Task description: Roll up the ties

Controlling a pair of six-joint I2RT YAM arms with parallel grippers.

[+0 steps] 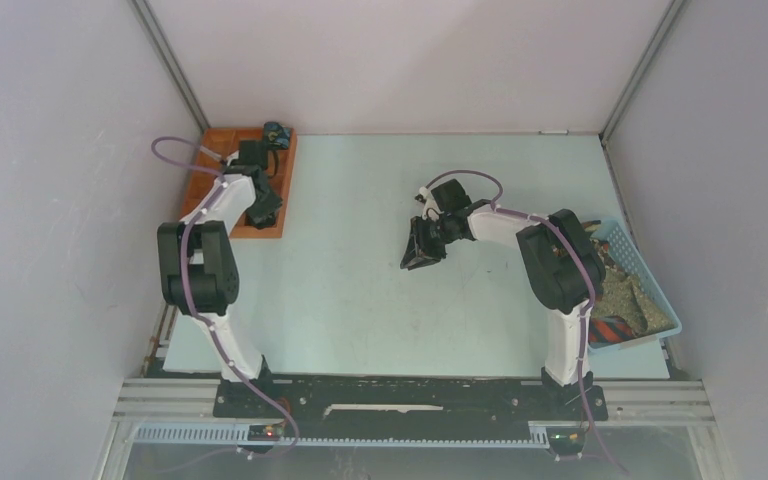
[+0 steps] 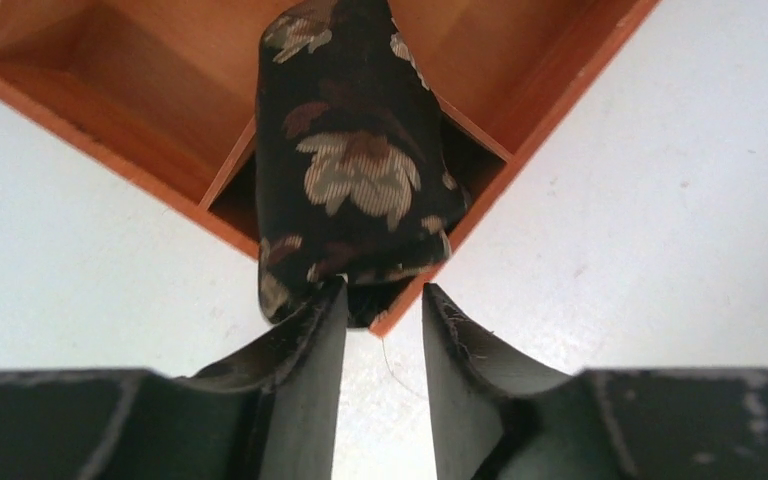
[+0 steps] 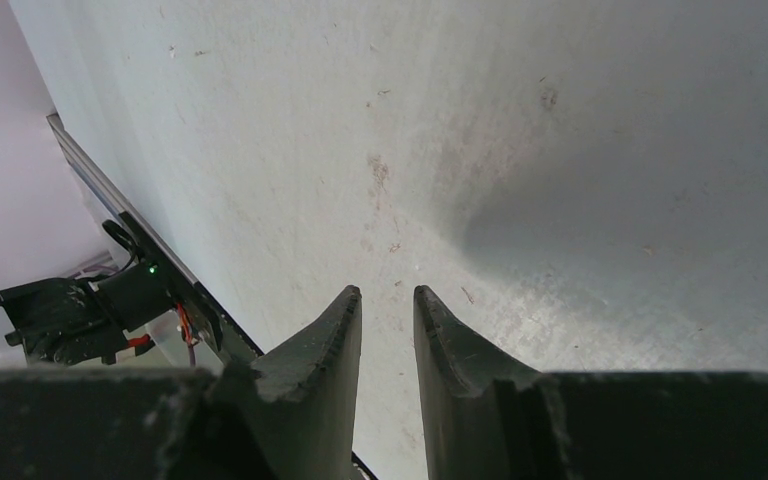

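Observation:
My left gripper is over the orange divided box (image 1: 272, 232) at the back left of the table. In the left wrist view, a dark floral cloth (image 2: 355, 175) fills a corner compartment and drapes over its dividers, just beyond the open fingertips; nothing shows between them. My right gripper is open and empty above bare table in the middle. A blue folded item (image 1: 277, 134) sits in the box's back right.
A light blue basket (image 1: 650, 290) with patterned fabrics stands at the right edge, beside the right arm. The middle and front of the table (image 1: 360, 320) are clear. Walls bound the sides and back.

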